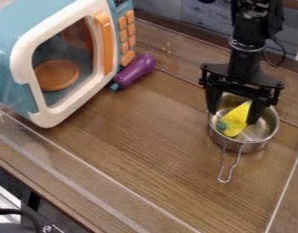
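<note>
My black gripper [241, 95] is open, hovering over a steel pot [231, 138] with a long wire handle pointing toward the front. Inside the pot lies a yellow object with a green tip [235, 119], like a toy vegetable, partly under the gripper. Whether the fingers touch it is hard to tell.
A toy microwave [44, 85] in blue and white stands at the left, with a purple eggplant [135, 71] beside it. The middle and front of the wooden table [127, 155] are clear.
</note>
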